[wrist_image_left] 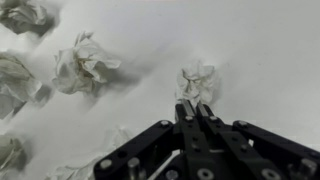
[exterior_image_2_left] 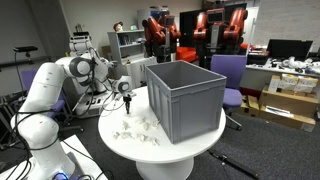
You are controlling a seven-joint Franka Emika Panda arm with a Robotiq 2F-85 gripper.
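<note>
A crumpled white paper ball (wrist_image_left: 197, 80) sits at the fingertips of my gripper in the wrist view, and the fingers are shut on it. Its near edge is covered by the dark fingers. In the exterior view the gripper (exterior_image_2_left: 127, 106) is low over the far left part of the round white table (exterior_image_2_left: 160, 150); the paper there is too small to make out. Other crumpled papers lie apart from the gripper to its left, among them one ball (wrist_image_left: 83, 65) and another at the upper left (wrist_image_left: 22, 15).
A large grey bin (exterior_image_2_left: 187, 102) stands on the right side of the table, tall and with its top open. Several crumpled papers (exterior_image_2_left: 145, 126) are scattered across the front and middle. To the right of the gripper, the tabletop (wrist_image_left: 270, 60) is bare in the wrist view.
</note>
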